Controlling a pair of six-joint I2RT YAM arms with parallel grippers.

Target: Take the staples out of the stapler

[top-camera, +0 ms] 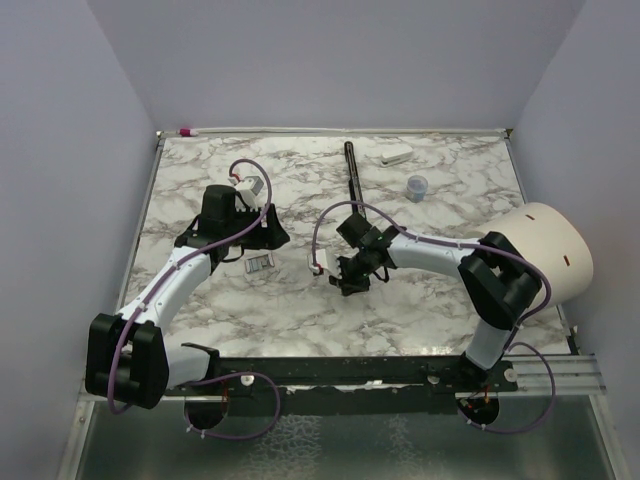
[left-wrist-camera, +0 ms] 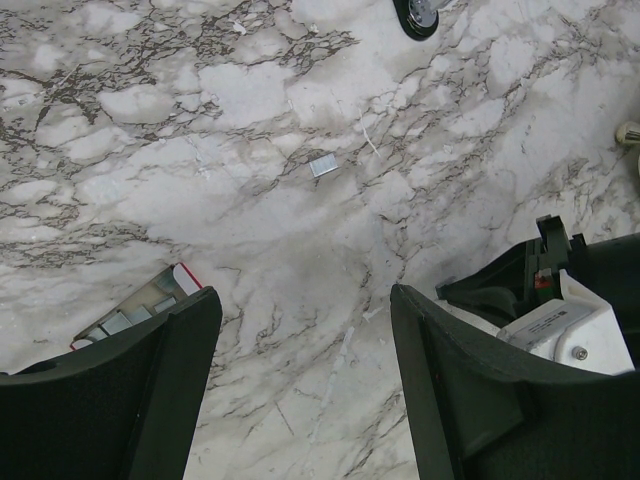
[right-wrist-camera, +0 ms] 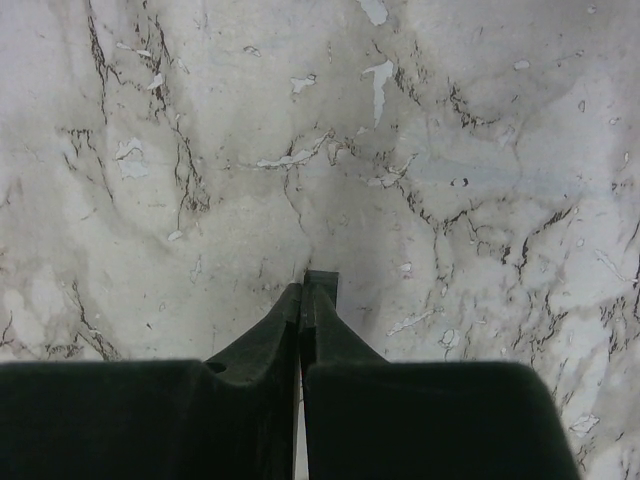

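My left gripper (top-camera: 262,236) hangs over the left middle of the marble table, its two fingers apart in the left wrist view with nothing seen between them. Below it, a small silver staple piece (left-wrist-camera: 323,165) lies loose on the marble. My right gripper is shut and low over the table near the centre. A small dark flat piece (right-wrist-camera: 322,276) shows at its fingertips; I cannot tell what it is or whether it is held. I cannot make out the stapler clearly; part of the table's centre is hidden by the right arm.
A compartment tray (top-camera: 258,262) lies under the left arm. A long black bar (top-camera: 352,170), a white block (top-camera: 396,156) and a clear cup (top-camera: 417,188) stand at the back. A large white cylinder (top-camera: 540,255) occupies the right. The front middle is fairly clear.
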